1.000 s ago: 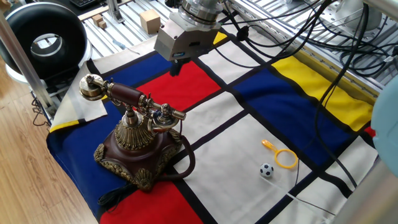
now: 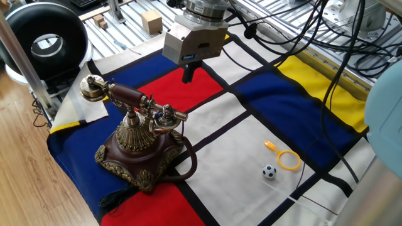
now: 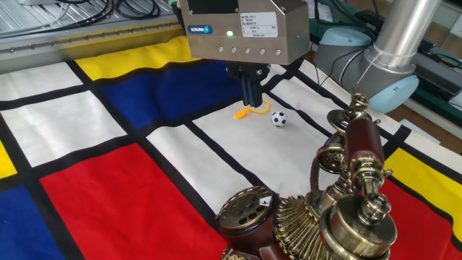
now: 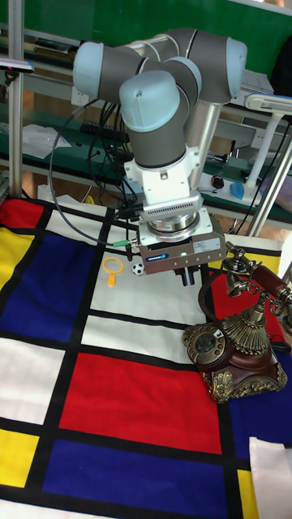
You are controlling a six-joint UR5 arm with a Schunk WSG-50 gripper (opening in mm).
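Note:
My gripper (image 2: 188, 80) hangs above the cloth, behind the telephone in exterior view 1. Its two dark fingers point down close together, and no object shows at their tips; whether they are parted or closed is unclear. An antique-style telephone (image 2: 134, 141), dark red with brass trim, stands upright with its handset on the cradle. A small black-and-white football (image 2: 269, 171) lies on a white cloth panel. Beside it is a yellow-orange ring with a handle (image 2: 289, 159), like a toy magnifier. In exterior view 3 the gripper (image 4: 187, 280) is left of the telephone (image 4: 246, 350), close beside it.
A cloth (image 2: 220, 166) of coloured panels and black stripes covers the table, with wide bare areas. Black cables (image 2: 326, 94) hang down at the right in exterior view 1. Small wooden blocks (image 2: 151, 22) and a large black ring (image 2: 47, 41) lie beyond the cloth.
In exterior view 1 the gripper has moved slightly right and lower, and its body has turned a little. The telephone, football and yellow ring have stayed put.

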